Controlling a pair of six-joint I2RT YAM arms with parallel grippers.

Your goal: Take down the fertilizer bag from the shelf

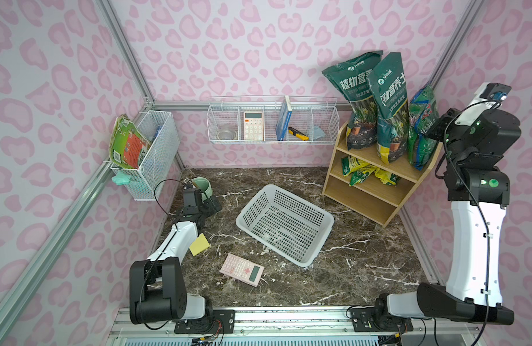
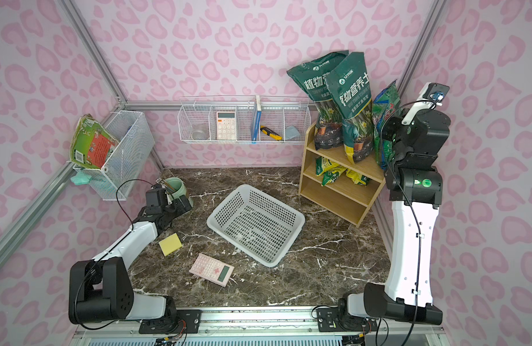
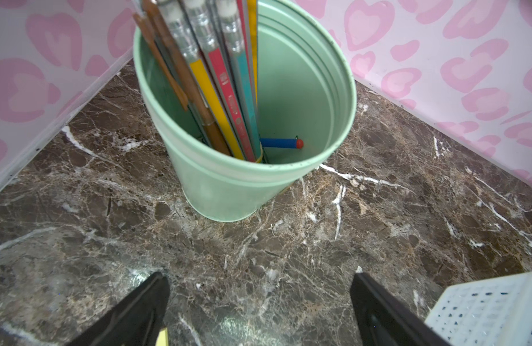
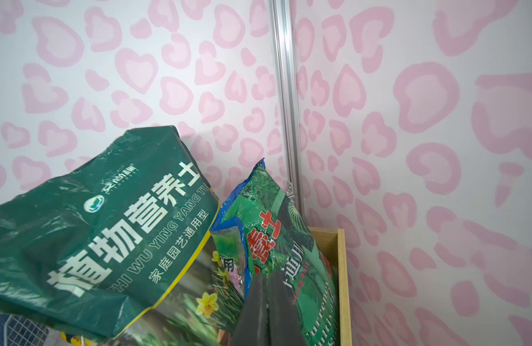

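Observation:
The green fertilizer bag (image 4: 277, 230) with red lettering and a blue edge stands at the right end of the top shelf (image 1: 358, 152). In the right wrist view it lies beyond my right gripper, whose fingers are together with nothing between them. From above, that gripper hangs in front and to the right of the bag (image 1: 421, 124). Two taller dark green bags, one at the left (image 1: 361, 98) and one in the middle (image 1: 391, 106), lean beside it. My left gripper is open and empty near the green pencil cup (image 3: 231, 184).
A grey plastic basket (image 1: 284, 262) rests on the dark marble table, with a pink calculator (image 1: 241, 269) in front. Small yellow-green packets (image 1: 369, 171) lie on the middle shelf. A wire rack (image 1: 220, 135) hangs on the back wall.

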